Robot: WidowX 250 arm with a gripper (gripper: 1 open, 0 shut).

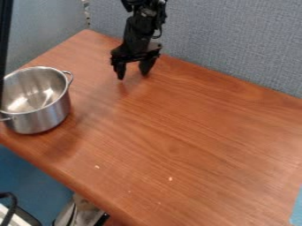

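Observation:
My black gripper (132, 69) hangs low over the back left part of the wooden table, its two fingers pointing down and spread apart, with nothing visible between them. A steel pot (35, 115) with loop handles stands at the table's left edge, in front of and to the left of the gripper, apart from it.
Grey padded walls (236, 53) border the table at the back and left. The middle and right of the table are bare. A dark upright bar cuts into the top left of the view, and cables show at the lower left.

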